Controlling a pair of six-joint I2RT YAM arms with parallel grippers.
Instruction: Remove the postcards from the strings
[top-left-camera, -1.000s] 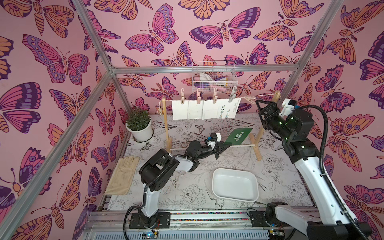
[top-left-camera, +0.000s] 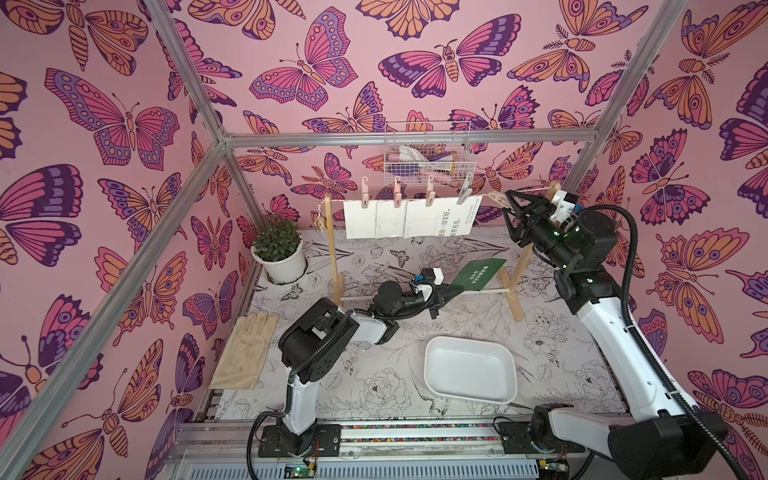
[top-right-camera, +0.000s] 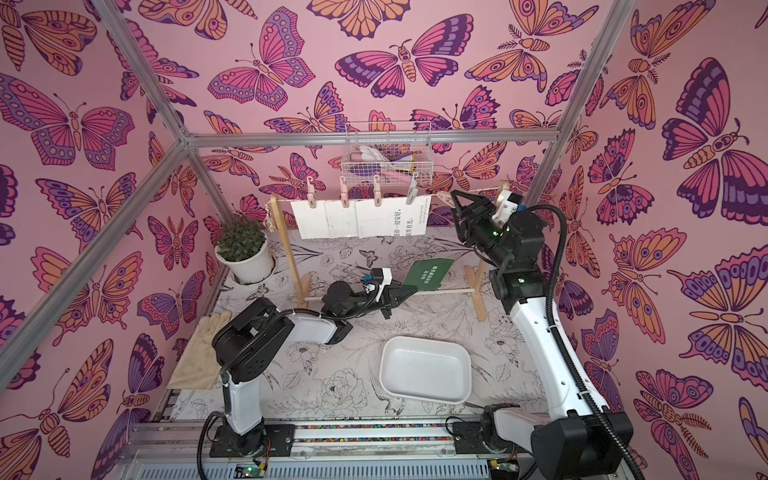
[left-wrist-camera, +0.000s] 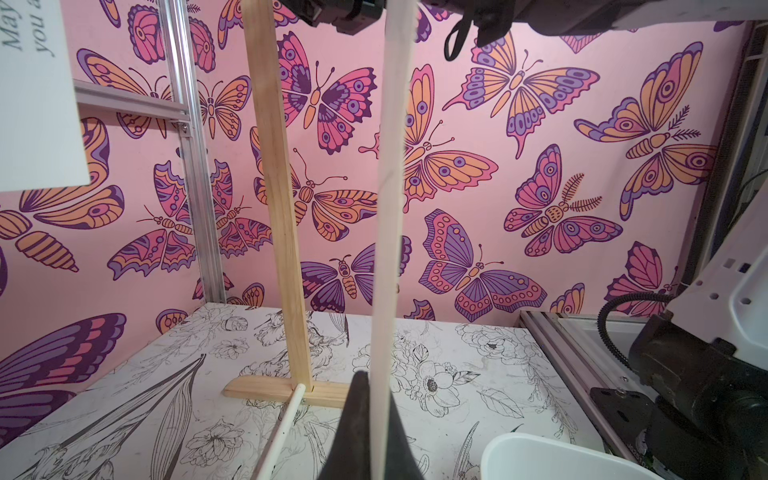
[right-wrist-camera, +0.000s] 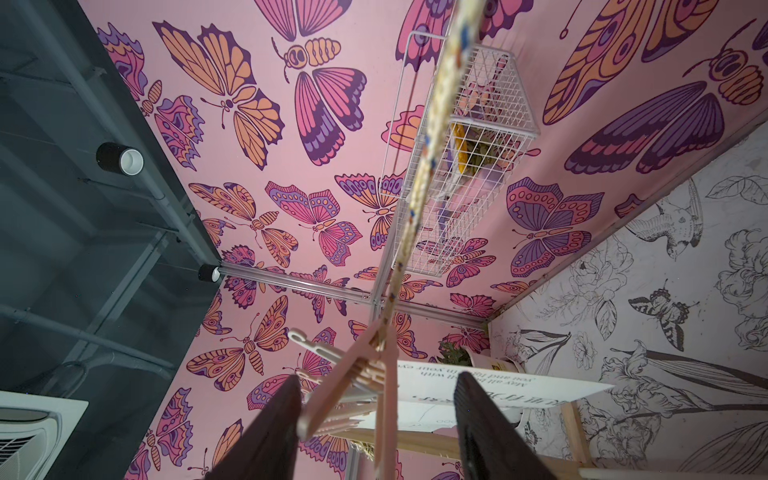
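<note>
My left gripper (top-left-camera: 453, 292) is shut on a green postcard (top-left-camera: 477, 274) with white writing, low in front of the rack. In the left wrist view the card (left-wrist-camera: 392, 160) appears edge-on, rising from between the dark fingers. White postcards (top-left-camera: 373, 221) still hang from the string under several clips, the rightmost clip (top-left-camera: 464, 190) looking grey. At the string's right end my right gripper is part open. Its blurred fingers (right-wrist-camera: 478, 408) stand on either side of a pinkish clothespin (right-wrist-camera: 387, 400) on the string (right-wrist-camera: 428, 160), with gaps showing.
A white tray (top-left-camera: 432, 389) sits in front of the rack, empty. Wooden posts (top-left-camera: 331, 248) hold up both string ends. To the left are a potted plant (top-left-camera: 277, 240) and beige gloves (top-left-camera: 246, 349); behind hangs a wire basket (top-left-camera: 400, 173).
My right gripper has moved slightly left and up toward the clothespin at the string's right end. The left arm and its green postcard have stayed nearly still.
</note>
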